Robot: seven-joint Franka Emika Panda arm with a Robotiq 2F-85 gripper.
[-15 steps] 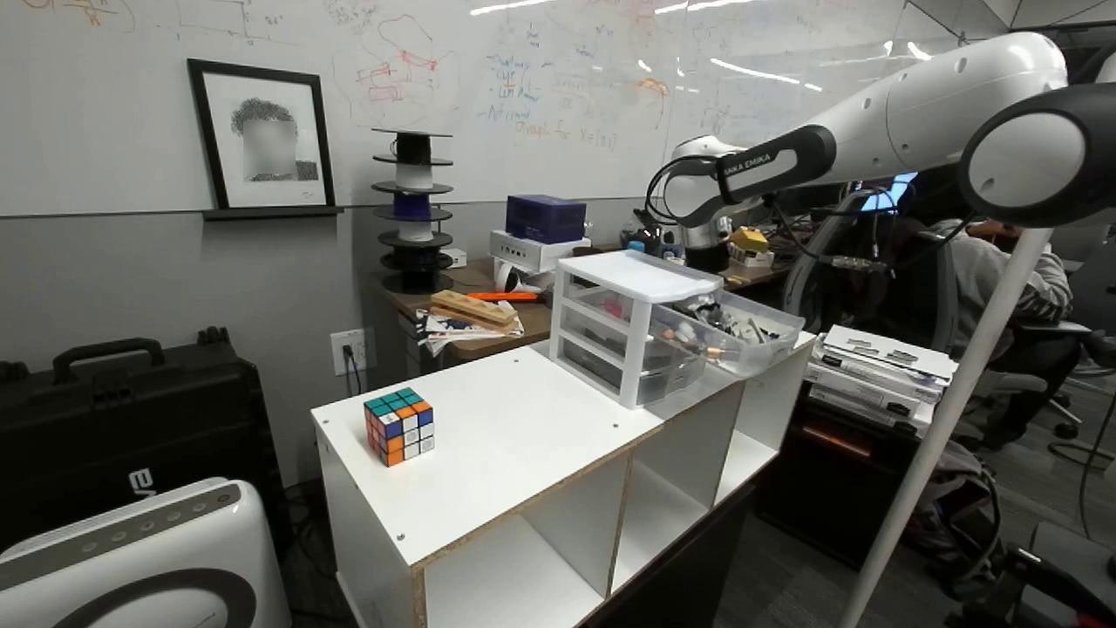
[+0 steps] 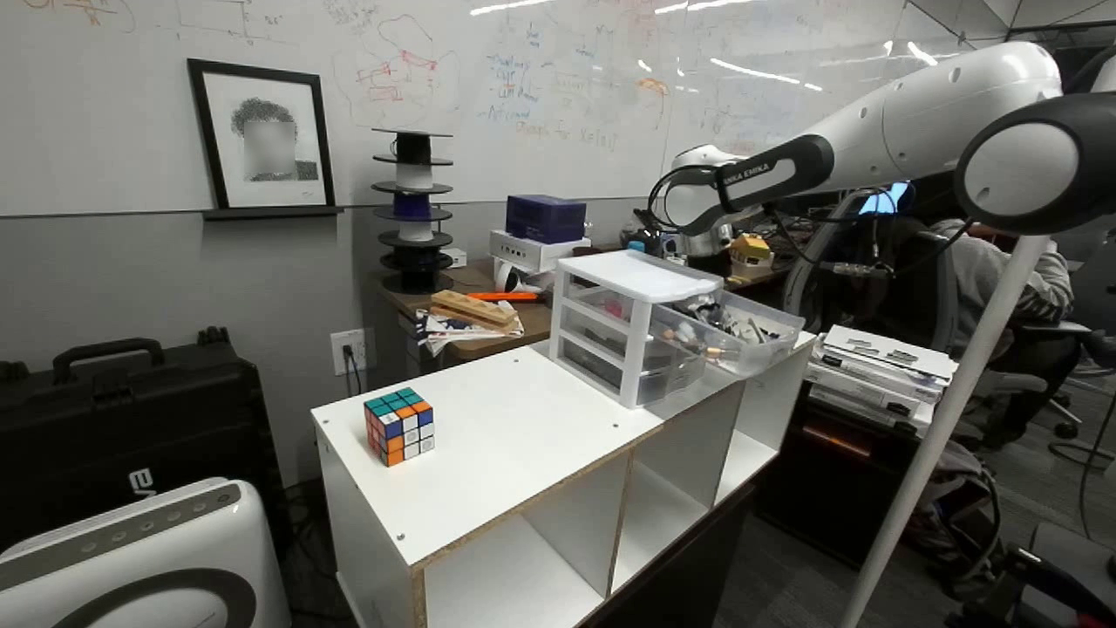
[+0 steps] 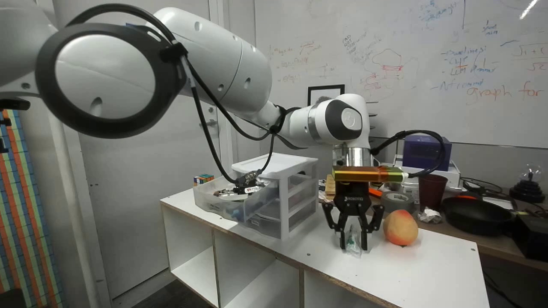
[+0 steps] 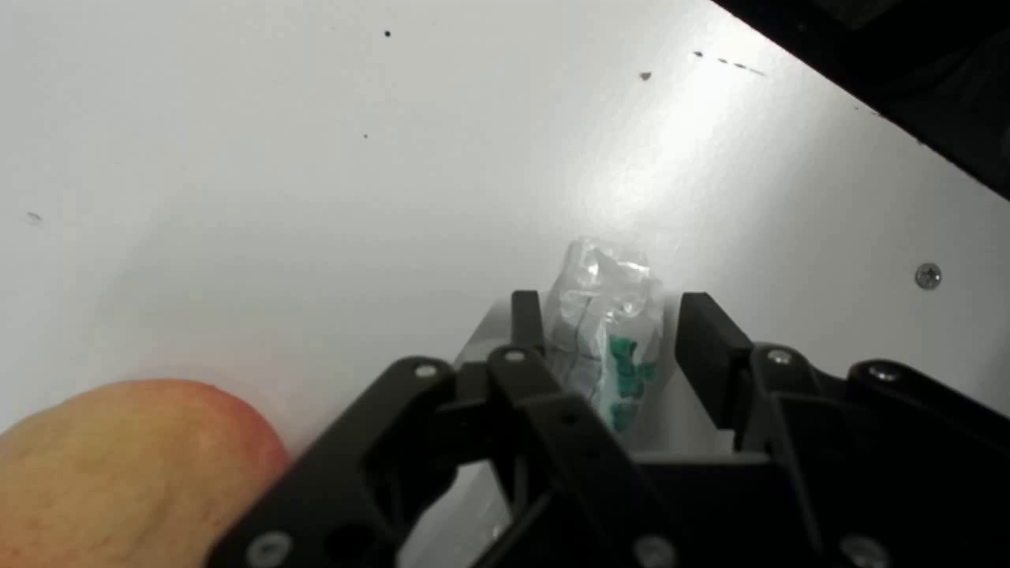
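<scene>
A crinkled clear plastic packet with a green print stands on the white shelf top. My gripper points straight down and is shut on this packet, low over the surface. In the wrist view one black finger lies against the packet's left side, and the other stands close by its right. Part of the packet is hidden behind the left finger. Beside the gripper rests a red-yellow peach-like fruit, apart from the fingers. In exterior view 1 the drawer unit hides the gripper.
A white drawer unit with a pulled-out drawer of small parts stands close to the gripper. Past it is a Rubik's cube. A dark pan sits on the desk behind. The shelf top's front right is bare.
In exterior view 1 the arm's wrist has come down slightly, sinking further behind the drawer unit. The cube and drawers have stayed put.
</scene>
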